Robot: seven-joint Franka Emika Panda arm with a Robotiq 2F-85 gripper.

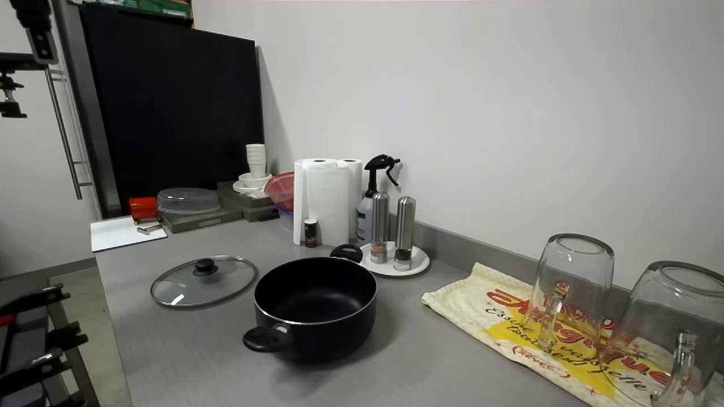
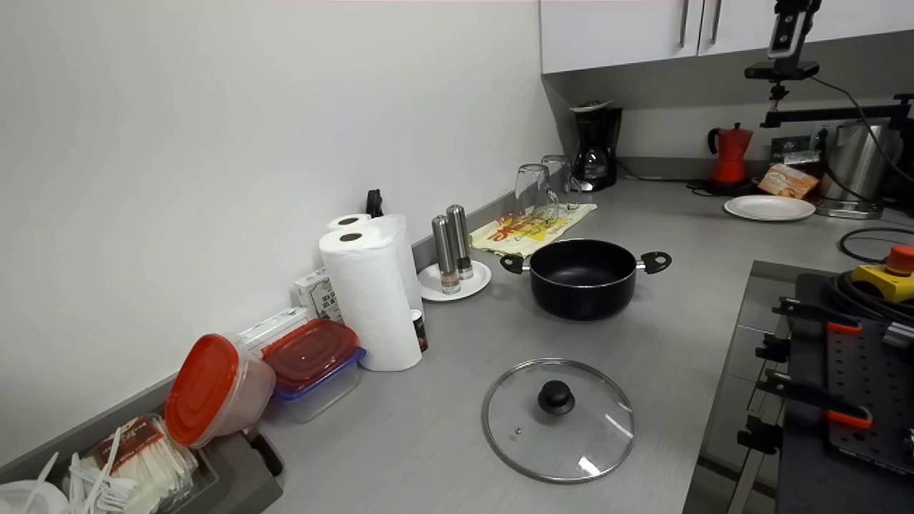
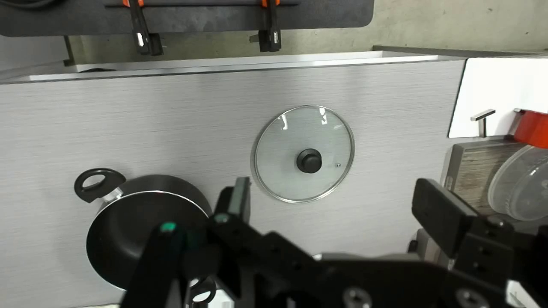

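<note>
An empty black pot (image 1: 315, 312) with two handles stands uncovered on the grey counter. Its glass lid (image 2: 558, 445), topped by a black knob (image 3: 309, 161), lies flat on the counter beside the pot, knob up. My gripper appears in the wrist view high over the counter, its fingers (image 3: 442, 215) spread wide and nothing between them. The lid shows beyond the gap between the fingers, and the left finger overlaps part of the pot. Both exterior views show a fingertip at the top edge.
Salt and pepper mills stand on a white plate (image 1: 421, 263) behind the pot, with paper towel rolls (image 2: 370, 300) nearby. Glass mugs (image 1: 573, 291) rest upside down on a printed cloth (image 1: 448, 299). Plastic food containers (image 2: 218, 390) sit along the wall. The counter around the lid is clear.
</note>
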